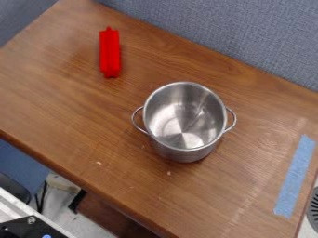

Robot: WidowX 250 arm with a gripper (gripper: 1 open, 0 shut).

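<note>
A steel pot (184, 121) with two wire side handles stands upright on the wooden table, a little right of the middle of the camera view; it looks empty. A red elongated object (110, 54) lies at the upper left of the table. Part of a black and white device shows in the lower left corner; I cannot tell whether it belongs to the arm. No gripper can be made out.
The wooden table (87, 130) has free room left of and below the pot. A blue tape strip (295, 175) runs along the right side. A grey padded backdrop borders the back, and the table's front edge crosses the lower left.
</note>
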